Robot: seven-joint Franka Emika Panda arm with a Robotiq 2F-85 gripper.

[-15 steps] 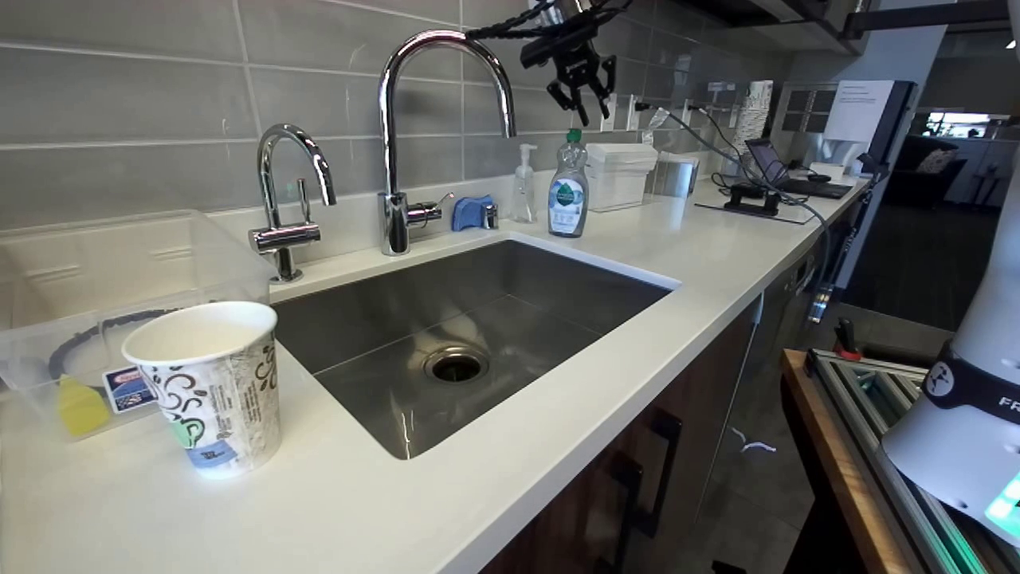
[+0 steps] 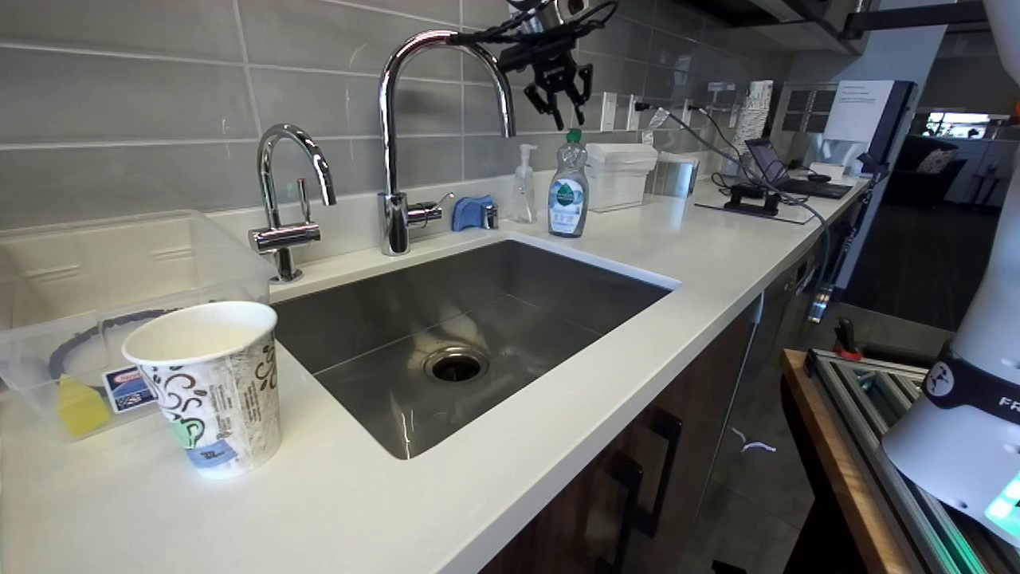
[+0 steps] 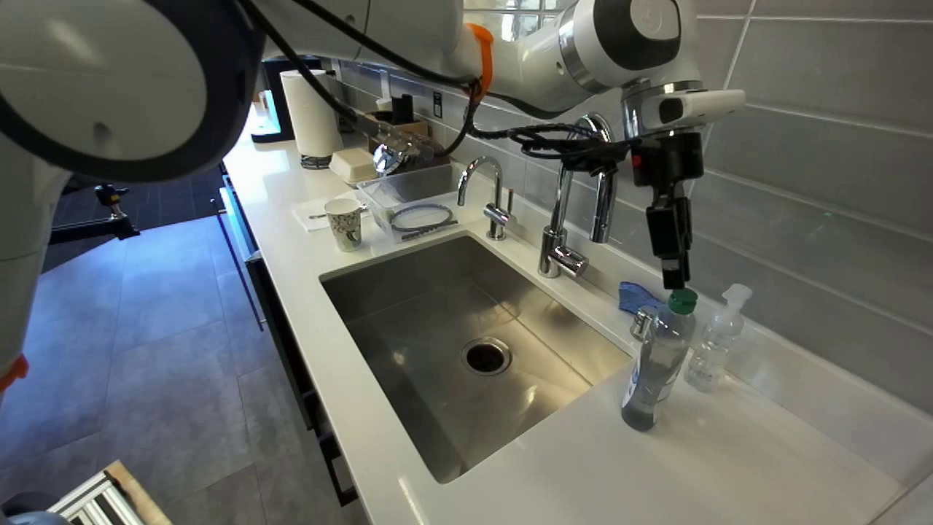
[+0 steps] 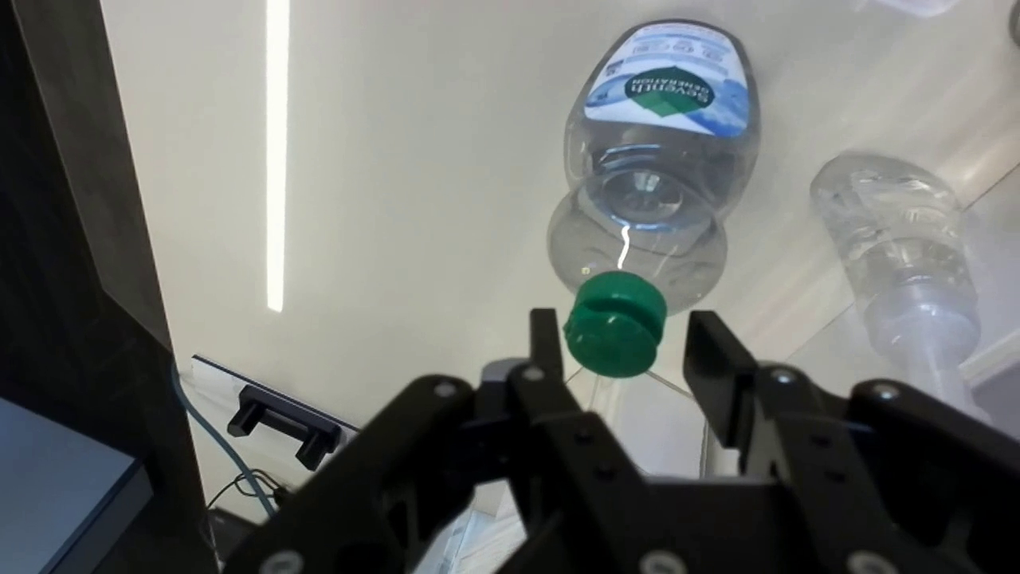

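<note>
A clear dish soap bottle (image 2: 566,196) with a green cap (image 4: 617,325) stands upright on the counter at the sink's back right corner. Just above that cap hangs my gripper (image 2: 570,123), pointing down. In the wrist view its two fingers (image 4: 712,368) are apart, with the cap showing between and slightly beyond the tips. Nothing is gripped; whether a finger touches the cap cannot be told. In exterior view 2 the fingertips overlap the top of the cap.
A clear pump bottle (image 4: 904,258) stands close beside the soap bottle, near the wall. The tall faucet (image 2: 387,143) rises left of my gripper. A paper cup (image 2: 215,392) sits left of the sink (image 3: 420,350). Counter in front of the bottles is bare.
In exterior view 1 my gripper has shifted left and slightly down, from above and right of the green cap to over it. The bottle has not moved.
</note>
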